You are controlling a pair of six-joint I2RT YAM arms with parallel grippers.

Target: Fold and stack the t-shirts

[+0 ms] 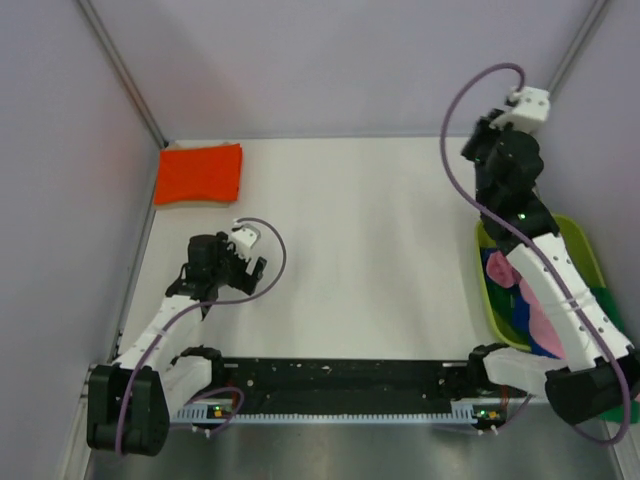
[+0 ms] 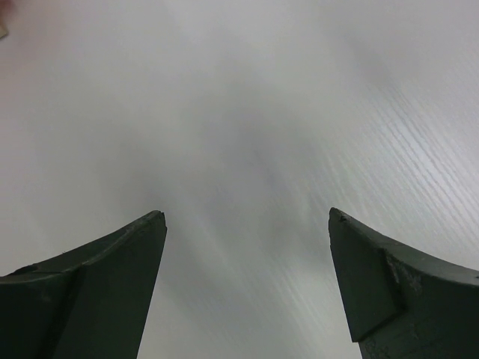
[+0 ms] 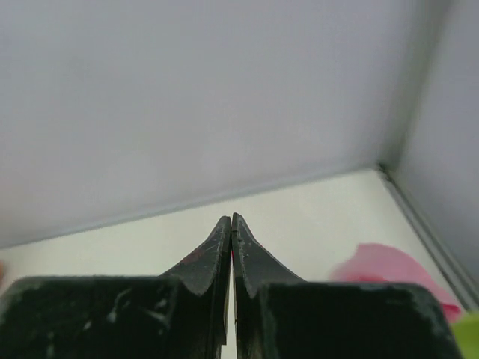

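A folded red shirt (image 1: 197,172) lies at the back left of the white table. A lime basket (image 1: 573,243) at the right holds pink, blue and green cloths, with a pink shirt (image 1: 538,315) partly hidden under my right arm. My left gripper (image 1: 252,266) stands open over bare table at the left, between its fingers only table surface. My right gripper (image 1: 478,140) is raised above the back right, high over the basket's far side; in the right wrist view it is shut, with nothing seen between its fingers. That view is blurred.
The middle of the table (image 1: 360,250) is clear. Walls (image 1: 330,70) bound the back and both sides. The front edge has a dark strip and rail.
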